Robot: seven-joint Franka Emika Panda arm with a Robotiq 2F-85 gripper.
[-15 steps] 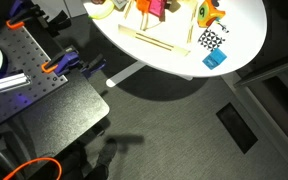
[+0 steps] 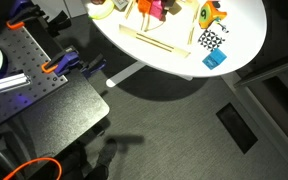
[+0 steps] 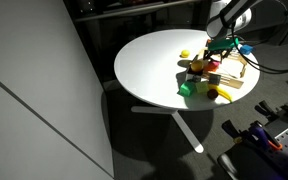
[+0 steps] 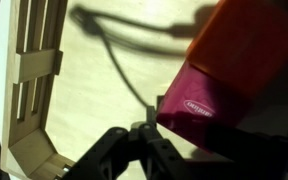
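A dark red box with a pale printed label [image 4: 199,106] fills the middle right of the wrist view, close by the black gripper. Dark shadow hides much of the fingers, so whether they touch the box is unclear. In exterior view 2 the gripper [image 3: 216,52] is low over the wooden tray, just above the red box. The same red box [image 2: 156,9] shows at the top edge of exterior view 1. An orange object [image 4: 246,42] borders the red box in the wrist view.
The slatted wooden tray wall [image 4: 32,66] runs down the left of the wrist view. On the white table [image 3: 149,60] are a green object [image 3: 186,89], a yellow banana [image 3: 224,94] and a blue box [image 2: 215,58]. The table's left half is clear.
A dark gripper part has come into exterior view 1 at the top, beside the red box, over the last second. The other table objects stay where they were.
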